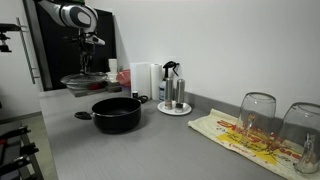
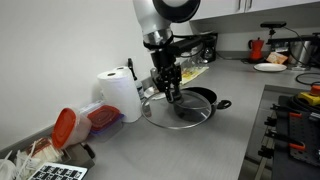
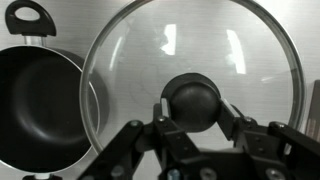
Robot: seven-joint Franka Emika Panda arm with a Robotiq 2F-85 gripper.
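Note:
A clear glass lid (image 1: 84, 80) with a black knob (image 3: 194, 102) hangs in the air, level or nearly so. My gripper is shut on that knob, one finger on each side of it. The open black pot (image 1: 118, 117) stands on the counter, its inside empty in the wrist view. The lid is above the counter and off to one side of the pot, its rim slightly overlapping the pot's edge in the wrist view. In the second exterior view, part of the pot (image 2: 207, 96) is covered by lid and arm.
A plate with bottles and grinders (image 1: 176, 108) stands behind the pot. Two upturned glass jars (image 1: 257, 112) rest on a yellow-printed cloth (image 1: 222, 127) at the right. A paper towel roll (image 2: 118, 88) and red containers (image 2: 72, 127) stand near the wall. The front counter is clear.

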